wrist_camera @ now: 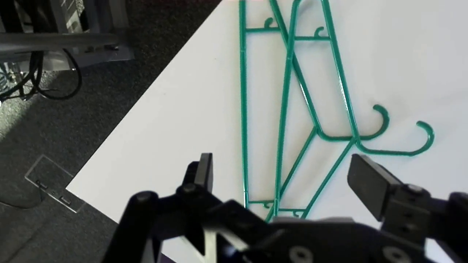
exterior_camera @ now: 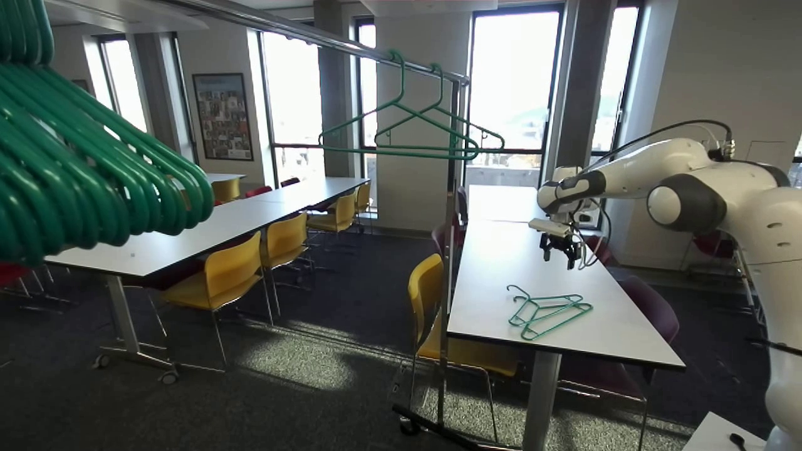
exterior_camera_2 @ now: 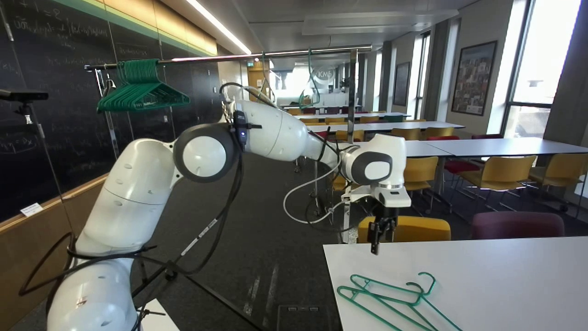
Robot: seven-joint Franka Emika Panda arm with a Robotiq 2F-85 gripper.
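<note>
Two green hangers lie overlapping on the white table (exterior_camera: 492, 263). In the wrist view, the hook of one hanger (wrist_camera: 432, 138) points right, and the hook of the other hanger (wrist_camera: 386, 120) sits just beside it. My gripper (exterior_camera: 560, 259) is open above the table with nothing between its fingers. From the wrist, the gripper looks down with its fingers spread wide, and the lower ends of the hangers show between and beyond them. In exterior view 2 the gripper (exterior_camera_2: 379, 245) hangs higher than the hangers (exterior_camera_2: 386, 298), clear of them.
A metal rail (exterior_camera: 338, 44) carries two spaced green hangers (exterior_camera: 410, 150) near its end post and a dense bunch of green hangers (exterior_camera_2: 143, 88) at the other end. A yellow chair (exterior_camera: 426, 300) stands beside the table. Bare tabletop surrounds the lying hangers.
</note>
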